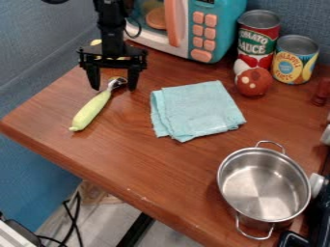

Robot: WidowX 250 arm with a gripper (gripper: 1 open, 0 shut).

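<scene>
My black gripper (114, 75) hangs at the back left of the wooden table, its fingers apart and lowered close to the tabletop, just above a metal spoon-like utensil (116, 84). The utensil's long pale yellow-green handle points toward the front left. A small yellow object behind the gripper is mostly hidden. Whether anything sits between the fingers is unclear.
A toy microwave (194, 24), tomato sauce can (258, 37), second can (294, 60) and tomato (254, 82) stand at the back right. A folded cloth (194, 111) lies mid-table; a steel pot (263, 188) sits front right.
</scene>
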